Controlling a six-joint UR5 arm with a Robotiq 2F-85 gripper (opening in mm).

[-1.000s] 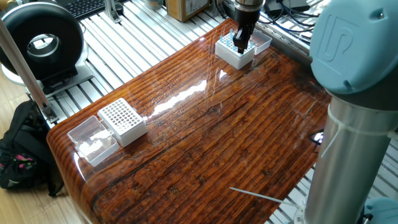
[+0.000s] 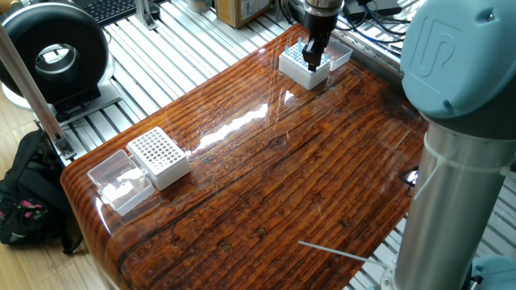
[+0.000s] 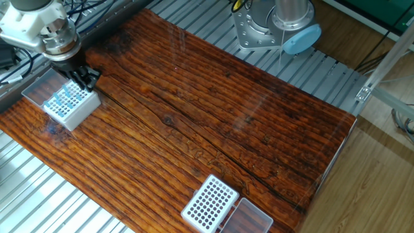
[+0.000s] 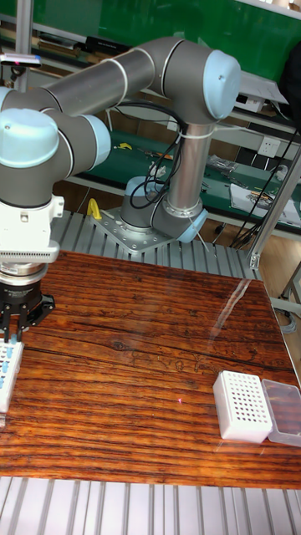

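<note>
A white rack (image 2: 305, 74) holding several blue pieces in its holes stands near the table's far corner. Its clear lid lies folded open beside it. My black gripper (image 3: 85, 81) points down at the rack (image 3: 76, 113), with its fingers low over the edge of the perforated top. The fingertips are small and dark, so whether they are apart or closed on a blue piece cannot be made out. At the opposite end, a second white rack (image 2: 164, 165) shows rows of empty-looking holes, its clear lid (image 2: 121, 184) open beside it. Only part of the first rack (image 4: 7, 379) shows in the third view.
Between the two racks the glossy wooden table (image 3: 194, 110) is bare. The arm's base (image 4: 134, 233) stands behind the table's back edge. Dark cables (image 2: 379, 20) run past the corner by the blue-filled rack. A thin rod (image 2: 339, 252) juts over the table edge near the arm.
</note>
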